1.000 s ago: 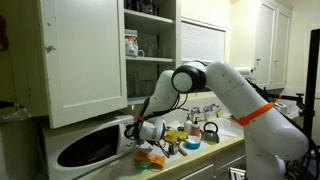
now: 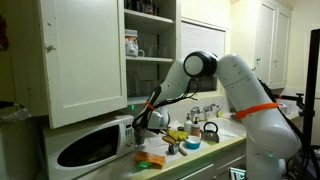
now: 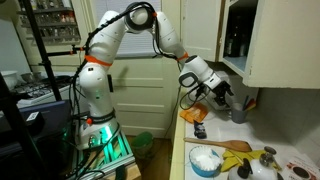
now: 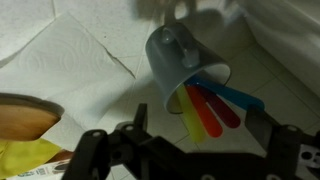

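A grey mug [image 4: 172, 57] with its handle facing up in the wrist view holds several coloured handles. Among these are a blue handle [image 4: 228, 92], a red handle [image 4: 222, 108] and a yellow one [image 4: 190, 118]. My gripper is open, its dark fingers [image 4: 128, 142] spread at the lower edge of that view, with the handles showing between and beyond them. In exterior view 2 the gripper [image 3: 222, 96] hangs near the grey mug [image 3: 238, 109] on the counter. Contact between them cannot be made out.
An orange cloth [image 2: 150, 160] lies in front of the microwave [image 2: 88, 146]. A blue bowl [image 2: 193, 143] and a kettle [image 2: 210, 133] stand farther right. A wooden spoon [image 3: 220, 146] lies on the counter. The cabinet [image 3: 275, 45] overhangs the mug's area.
My arm has swung to the right in exterior view 1, and its elbow is higher. The gripper has moved away from the microwave's front. The cloth and bowl look unmoved.
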